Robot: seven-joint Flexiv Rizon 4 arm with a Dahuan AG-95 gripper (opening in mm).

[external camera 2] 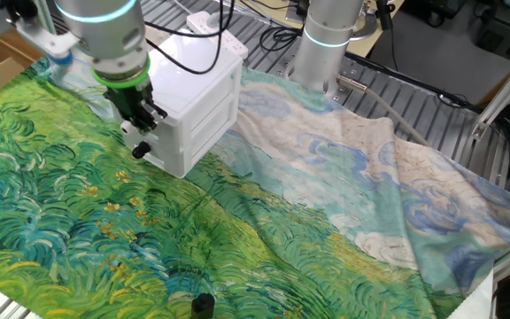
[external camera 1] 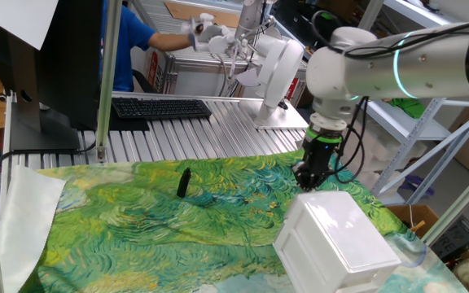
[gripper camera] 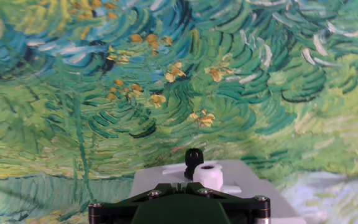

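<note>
My gripper hangs close to the white box, at its upper edge in exterior view 1. In exterior view 2 the gripper is by the box's near corner. The wrist view has the gripper low in the picture, its linkages drawn inward; it looks shut, and nothing shows between its fingers. Beyond it, a small black knob-like piece and a white round knob are visible at the box. A black marker-like object stands upright on the cloth, away from the gripper.
A painted green-and-blue cloth covers the table, with broad clear space left of the box. Behind it are a keyboard and a monitor. A person's arm is in the background.
</note>
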